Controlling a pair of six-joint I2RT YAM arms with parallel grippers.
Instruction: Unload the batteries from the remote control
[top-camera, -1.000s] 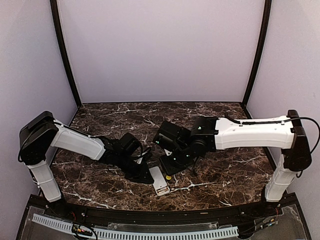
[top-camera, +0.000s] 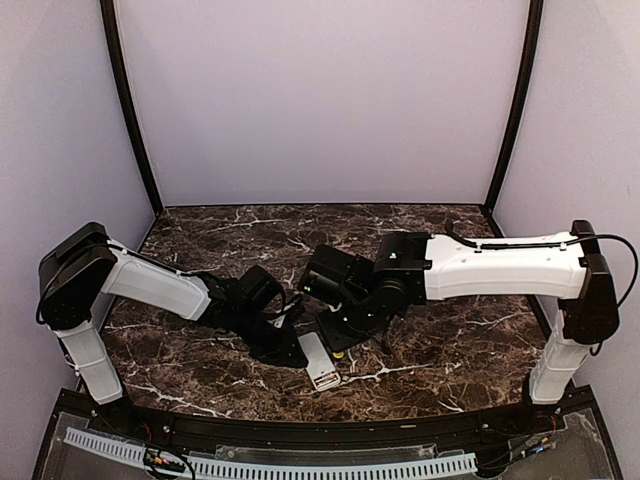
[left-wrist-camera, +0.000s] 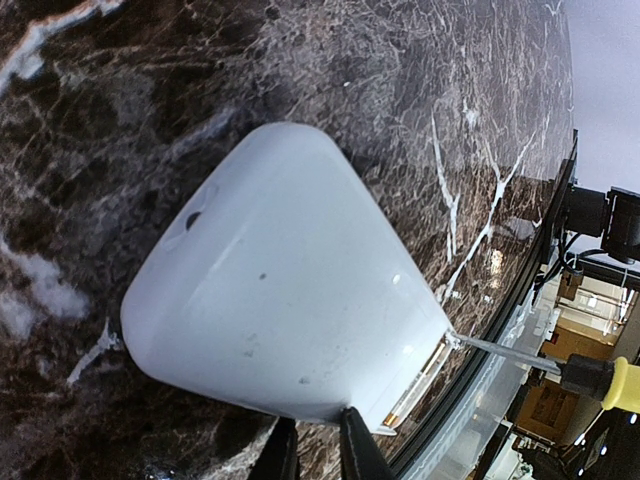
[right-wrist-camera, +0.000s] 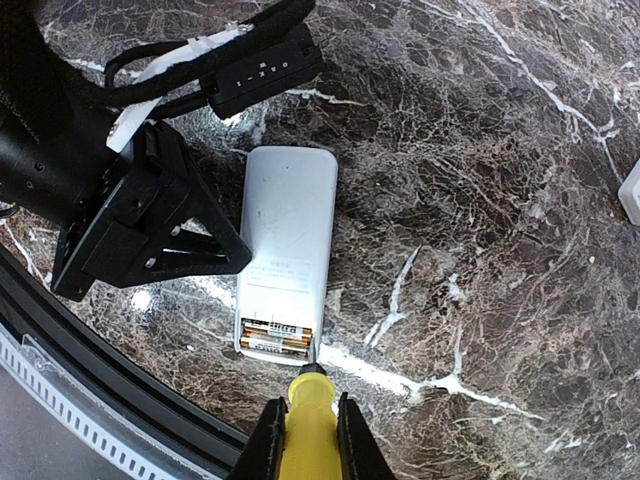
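Note:
The white remote control (top-camera: 314, 352) lies on the marbled table with its battery bay open; two batteries (right-wrist-camera: 275, 338) sit side by side in it. My left gripper is shut at the remote's long left edge, its fingertips against the casing; how much of the edge lies between them is partly hidden. Between the fingers of my right gripper is the yellow handle of a screwdriver (right-wrist-camera: 313, 388). The metal tip of the tool meets the right end of the battery bay, beside the battery ends.
A white object (right-wrist-camera: 632, 192) is cut off at the right edge of the right wrist view. Along the table's front runs a dark rail (top-camera: 250, 430), close below the remote. The table right of the remote is clear except for a white object.
Over the last second my right arm has shifted slightly left, toward the remote. The left arm and the remote look still, and both batteries remain in the bay.

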